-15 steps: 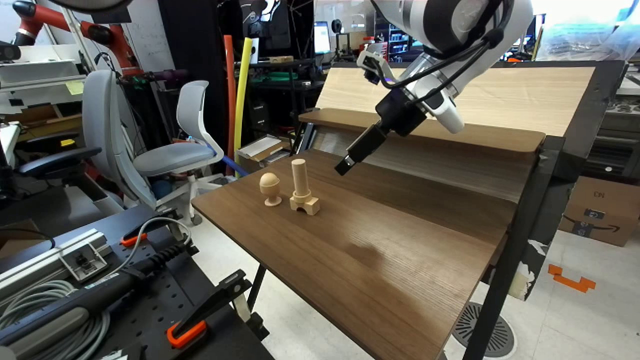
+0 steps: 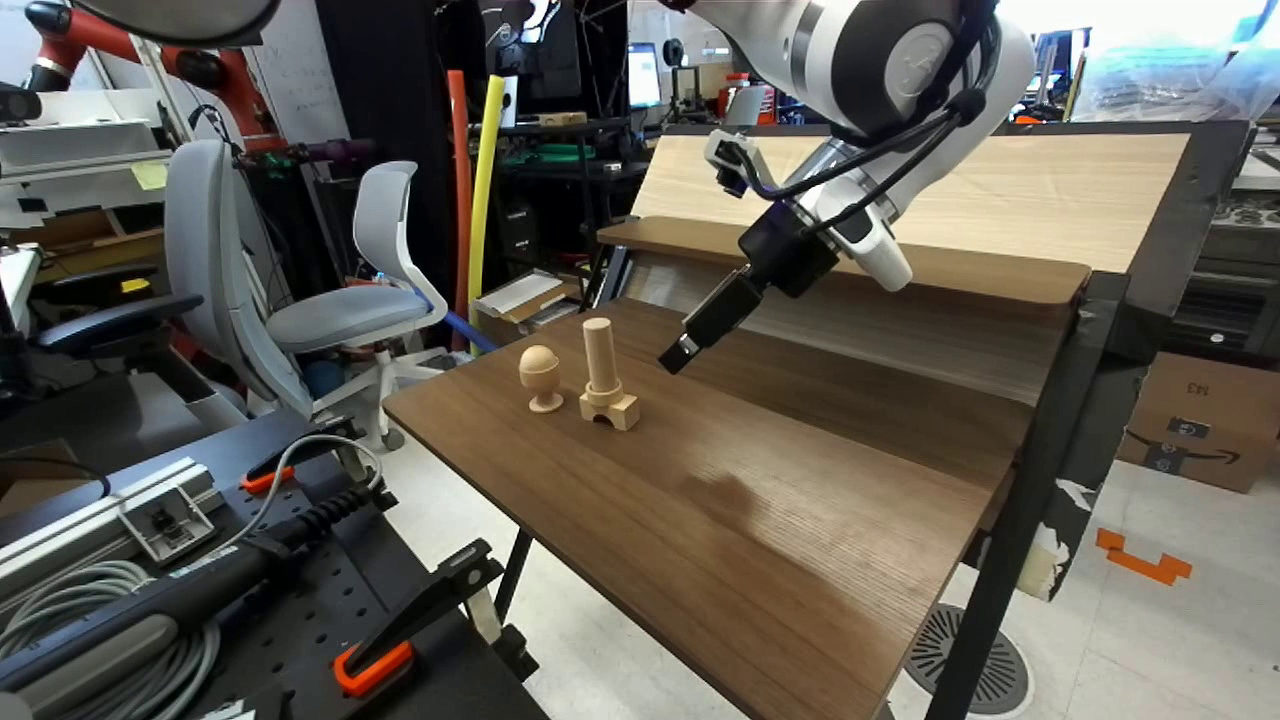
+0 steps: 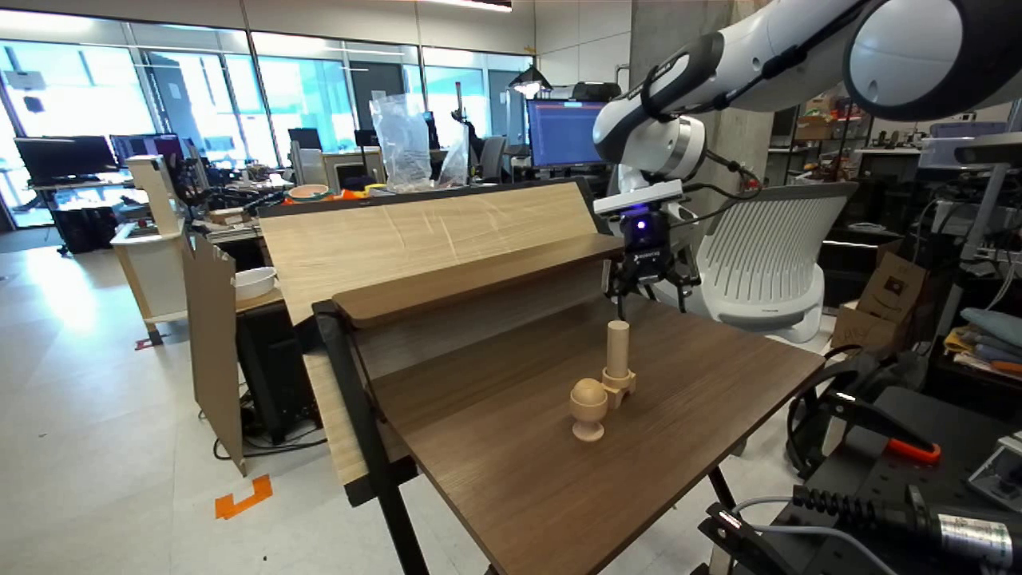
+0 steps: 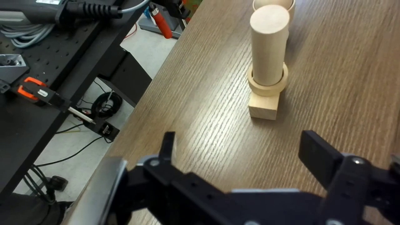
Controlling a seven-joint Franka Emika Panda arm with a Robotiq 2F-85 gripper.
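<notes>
On the wooden desk stands an upright pale cylinder (image 2: 600,356), set in a ring (image 4: 267,84) on top of a small arch-shaped block (image 2: 620,410). Beside that stack, and apart from it, a ball-topped wooden cup (image 3: 588,402) rests on its round foot. My gripper (image 2: 674,358) hangs above the desk, clear of the stack. In the wrist view its black fingers (image 4: 167,147) are spread wide with only desk surface showing between them, so it is open. Seen from the wrist, the cup is partly hidden behind the cylinder.
The desk top (image 2: 768,540) is otherwise bare. A raised shelf (image 2: 864,262) runs along its back. A black cart (image 2: 312,600) holding clamps and a cable stands alongside, separated from the desk by a gap of floor.
My arm and gripper have shifted slightly left and a little lower in exterior view 1, nearer the stack. The wooden pieces stay where they were.
</notes>
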